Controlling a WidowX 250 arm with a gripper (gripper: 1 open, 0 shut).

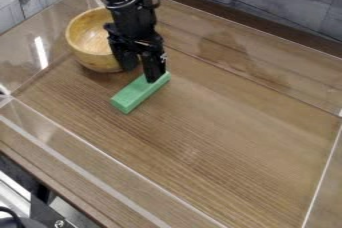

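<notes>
A green rectangular block [134, 94] lies flat and diagonal on the wooden table, just in front and to the right of a wooden bowl [94, 34]. The black gripper [140, 64] hangs above the block's upper end, beside the bowl's right side, with its fingers apart and nothing seen held. The bowl's right part is hidden behind the arm.
The table [227, 142] is clear on the right and in front. A pale wall or edge runs along the left and right borders. A dark cable or object sits at the bottom left corner.
</notes>
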